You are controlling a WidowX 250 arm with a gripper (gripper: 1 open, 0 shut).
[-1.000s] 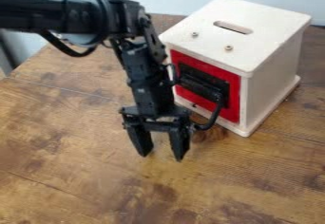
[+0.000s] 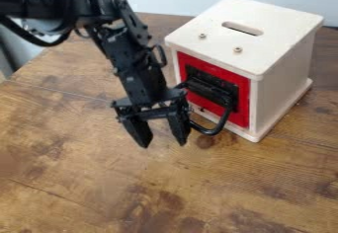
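A pale wooden box (image 2: 278,99) with a slot and two small knobs on top stands at the right. Its front has a red panel (image 2: 239,84) carrying a black latch piece with a black looped handle (image 2: 209,128) hanging low. My black gripper (image 2: 158,130) points down just left of that handle, its two fingers apart over the table, with nothing visible between them.
The wooden table (image 2: 93,188) is clear in front and at the left. A pale wall and the table's back edge show at the upper left.
My gripper has moved slightly up from where it was a second ago, and the arm's upper part has shifted. The box looks unchanged.
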